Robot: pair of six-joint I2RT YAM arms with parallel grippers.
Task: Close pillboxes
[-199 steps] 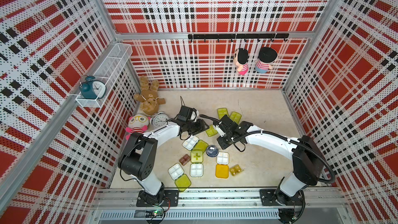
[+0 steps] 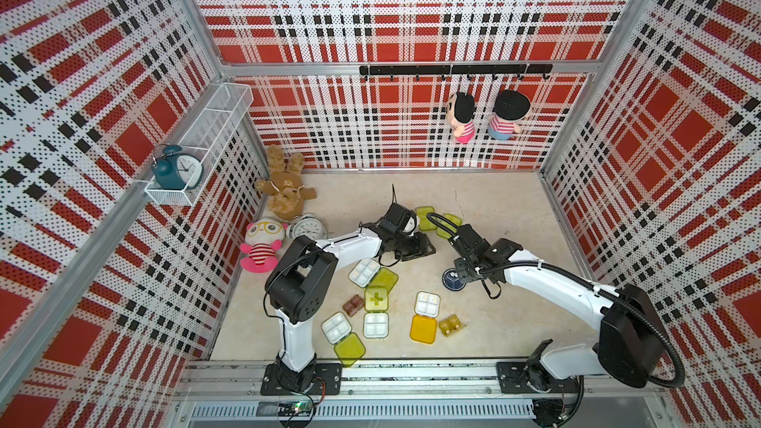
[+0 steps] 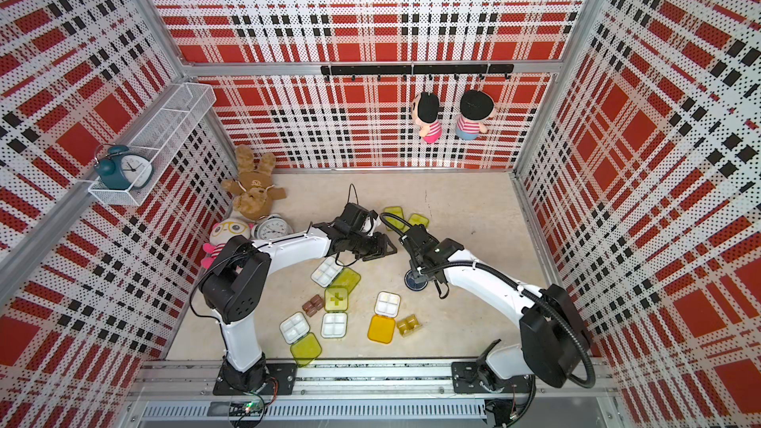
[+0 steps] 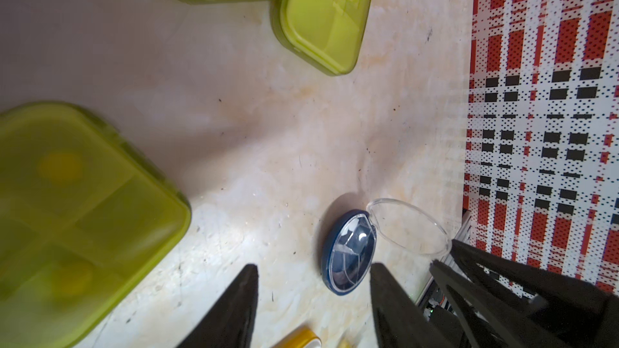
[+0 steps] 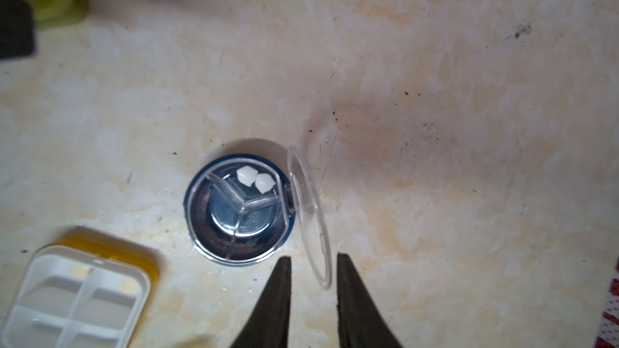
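Observation:
A round blue pillbox (image 5: 232,219) with white pills sits under my right gripper, its clear lid (image 5: 320,241) standing up at its right. The right fingers are partly open around the lid's near end; whether they touch it I cannot tell. My left gripper is open, above the table left of the blue pillbox, nothing between its fingers. Several square pillboxes lie open at the front, among them a yellow one (image 2: 424,329) and a green-lidded one (image 2: 349,348). Closed green boxes (image 4: 325,13) lie behind.
A brown bear (image 2: 283,194), a pink doll (image 2: 260,253) and a clock (image 2: 307,227) crowd the left side. A small brown box (image 2: 353,304) and an amber box (image 2: 450,325) lie at the front. The back right of the table is clear.
Both arms have moved to the right, the left over the middle green boxes. The blue pillbox has moved to the right, away from the boxes at the front middle.

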